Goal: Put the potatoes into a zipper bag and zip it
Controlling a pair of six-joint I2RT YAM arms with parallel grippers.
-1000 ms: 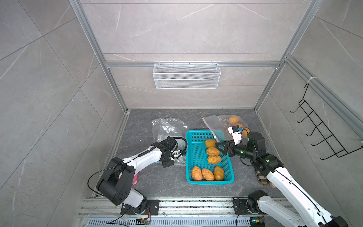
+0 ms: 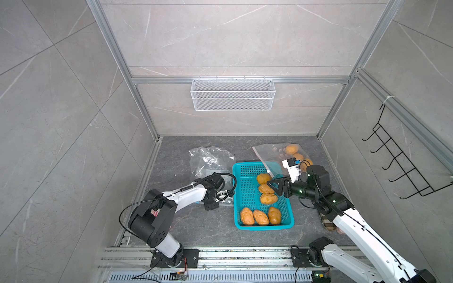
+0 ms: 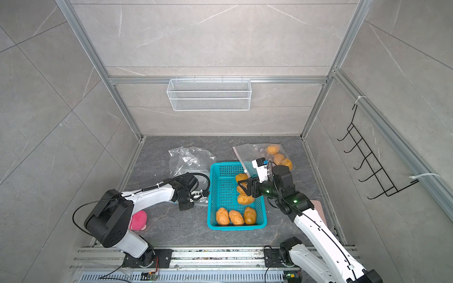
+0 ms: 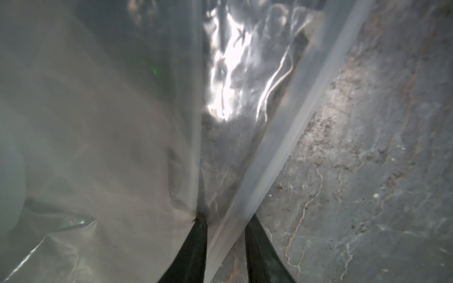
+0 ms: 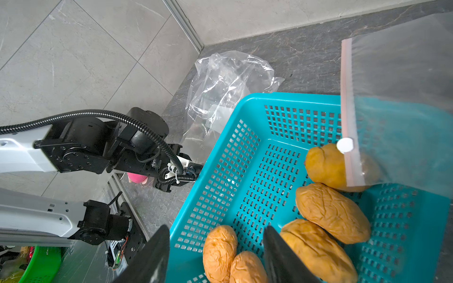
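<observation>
Several potatoes (image 2: 268, 199) lie in the teal basket (image 2: 240, 179); others are in the frosted zipper bag (image 3: 257, 151) overlapping its back right corner. A clear empty bag (image 2: 207, 158) lies left of the basket. My left gripper is low at that bag, part open, its fingers either side of the translucent zipper edge (image 4: 278, 141); whether it grips that is unclear. My right gripper hangs open above the basket's potatoes, with nothing held.
A pink object (image 3: 138, 220) lies near the left arm, and a brown item lies beside the right arm. The white wire shelf (image 2: 232, 94) and black hook rack (image 2: 405, 169) are on the walls. Grey counter is clear at front centre.
My left arm and gripper have shifted slightly right and toward the front. The basket has nudged slightly right. The right arm has barely moved.
</observation>
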